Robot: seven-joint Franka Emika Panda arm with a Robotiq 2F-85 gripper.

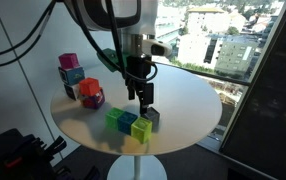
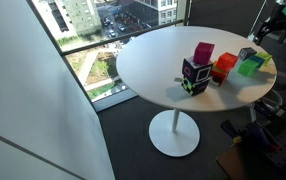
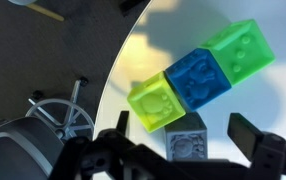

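A row of blocks, green (image 3: 240,50), blue (image 3: 198,78) and yellow (image 3: 156,101), lies on the white round table (image 1: 188,131) near its front edge. Touching or very close to the yellow end is a dark grey block (image 3: 187,138). My gripper is open, its fingers spread wide to either side of the grey block in the wrist view. From exterior view 1, the fingertips appear just left of and above the grey block (image 1: 152,115), behind the row. Contact with it cannot be made out.
Stacked blocks stand on the table's left side in exterior view 1: magenta (image 1: 69,60) on top, an orange-red block (image 1: 90,87) and others near it. The table's right half is clear. A chair (image 3: 33,150) stands beyond the table edge.
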